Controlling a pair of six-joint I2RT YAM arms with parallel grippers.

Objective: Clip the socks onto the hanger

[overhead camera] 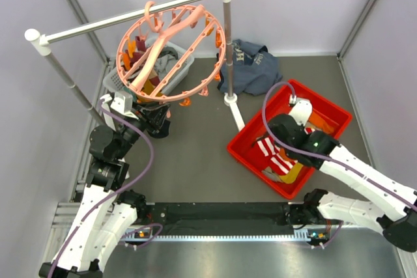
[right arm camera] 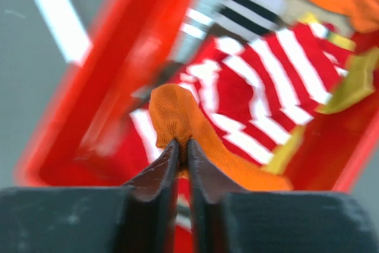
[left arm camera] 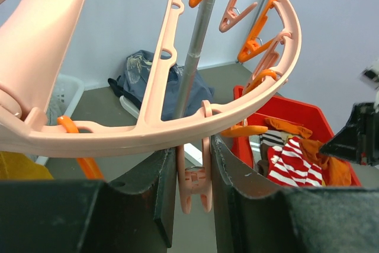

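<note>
A pink round clip hanger (overhead camera: 159,89) hangs from the metal stand at upper left, with pink and orange clips round it. My left gripper is shut on a pink clip (left arm camera: 206,152) hanging from the ring. My right gripper is over the red bin (overhead camera: 238,148), with an orange sock (right arm camera: 201,134) at its fingertips; whether it grips the sock is unclear. In the bin lie red-white striped socks (right arm camera: 284,69), orange, yellow and grey socks.
A white basket (overhead camera: 182,69) with socks stands behind the hanger at left. A dark blue cloth bag (overhead camera: 254,69) lies at the back. The stand's white foot (overhead camera: 234,115) lies left of the bin. The middle floor is clear.
</note>
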